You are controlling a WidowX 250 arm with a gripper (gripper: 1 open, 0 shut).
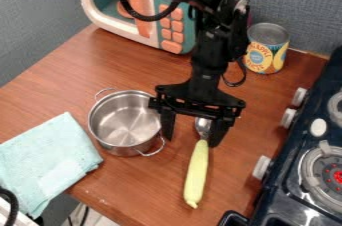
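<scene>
The black gripper (193, 125) hangs over the middle of the wooden table with its fingers spread, beside the right rim of a steel pot (123, 120); its left finger is close to that rim. Just below and between the fingers lies a metal spoon, its head partly visible, along with a pale yellow-green handle-like piece (195, 177) pointing toward the front edge. Whether the fingers touch the spoon cannot be told.
A black stove (301, 185) fills the right side. A toy microwave (108, 0) and a can (266, 52) stand at the back. A mint cloth (40, 155) lies front left. The table's left-rear area is clear.
</scene>
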